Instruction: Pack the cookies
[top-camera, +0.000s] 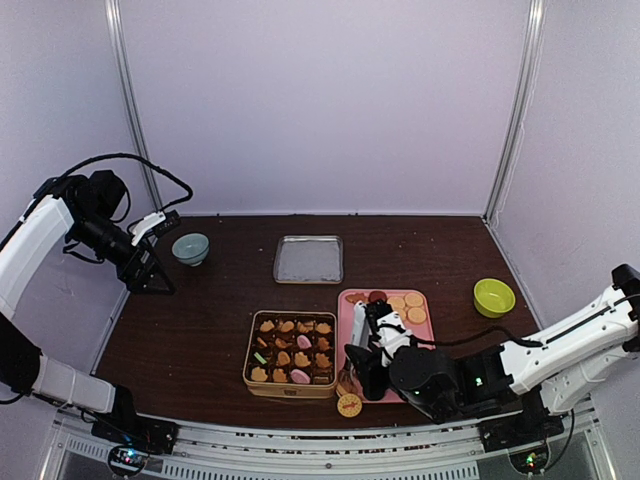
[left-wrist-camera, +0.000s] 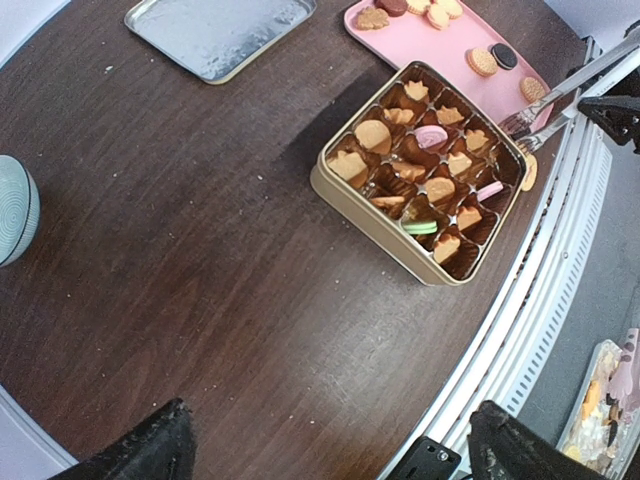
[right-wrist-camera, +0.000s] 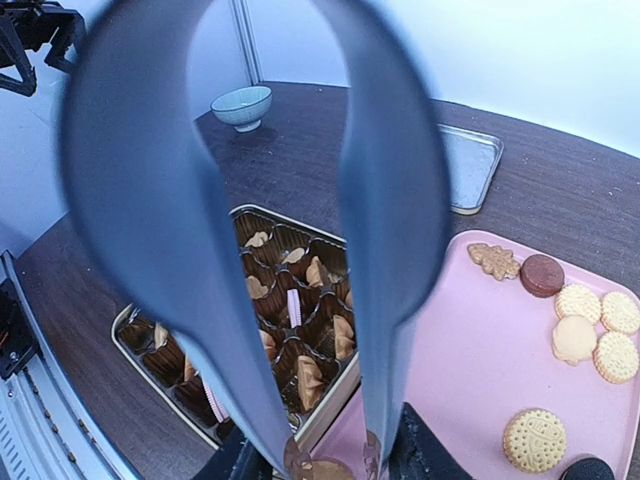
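A tin (top-camera: 289, 390) with a compartment tray holds assorted cookies, some pink and one green, left of the pink tray (right-wrist-camera: 470, 370) of loose round cookies, a dark one and a leaf-shaped one (right-wrist-camera: 495, 260). My right gripper is down at the pink tray's near-left side, beside the tin, fingers part open holding metal tongs over a brown cookie (right-wrist-camera: 318, 470); whether the tongs grip it I cannot tell. A yellow cookie (top-camera: 349, 405) lies at the tray's near edge. My left gripper (top-camera: 150, 275) hangs open and empty at the far left.
A metal tray (top-camera: 308, 258) stands at the back middle, a pale blue bowl (top-camera: 190, 250) at back left, a lime bowl (top-camera: 494, 298) at right. The table's left half is mostly clear.
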